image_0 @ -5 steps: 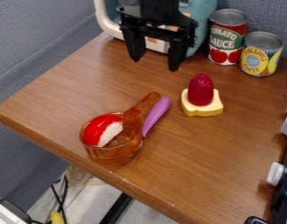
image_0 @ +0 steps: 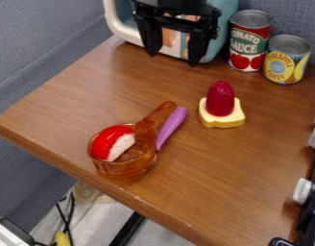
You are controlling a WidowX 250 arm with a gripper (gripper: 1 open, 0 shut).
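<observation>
The gripper (image_0: 175, 43) hangs at the top of the view over the back of the table, its two black fingers apart, open, with no object seen held. An amber glass pot (image_0: 119, 164) with a handle sits near the front left edge, holding a red and white piece (image_0: 111, 140). A purple utensil (image_0: 173, 125) lies at its right. Further right, a red berry-like item (image_0: 219, 99) stands on a yellow slice (image_0: 227, 119).
A teal and white appliance (image_0: 120, 19) stands behind the gripper. A tomato sauce can (image_0: 249, 43) and a yellow can (image_0: 286, 60) stand at the back right. A dark rack with white knobs (image_0: 307, 207) lines the right edge. The table's left part (image_0: 70, 106) is otherwise clear.
The gripper has moved upward in the view. The objects on the table are unchanged.
</observation>
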